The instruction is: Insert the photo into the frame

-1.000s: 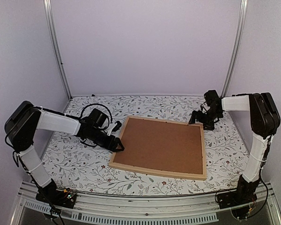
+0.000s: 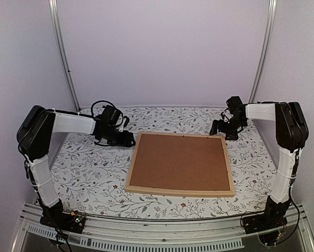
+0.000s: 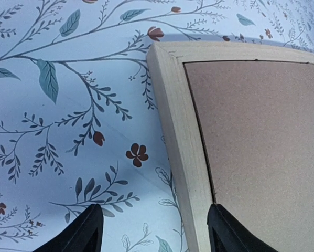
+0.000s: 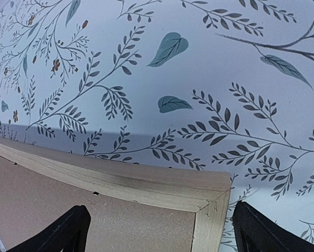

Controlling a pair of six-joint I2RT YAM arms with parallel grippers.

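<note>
A pale wooden frame (image 2: 180, 192) lies flat on the table with its plain brown backing (image 2: 183, 163) facing up; no photo is visible. My left gripper (image 2: 128, 139) is by the upper part of the frame's left side. Its fingers (image 3: 91, 231) are apart, the right one overlapping the left bar in the left wrist view, and nothing is pinched. At the far right corner stands my right gripper (image 2: 219, 129), open. In the right wrist view its fingers (image 4: 73, 228) lie to either side of that corner, with no grip on the wood.
A white floral cloth (image 2: 88, 173) covers the table, bare to the left, behind and right of the frame. Plain walls (image 2: 162, 52) close off the back and sides. A pale metal rail (image 2: 162, 223) runs along the front.
My left gripper has moved back along the frame's left side. Since a second ago, the frame has turned slightly; my right gripper has moved slightly left.
</note>
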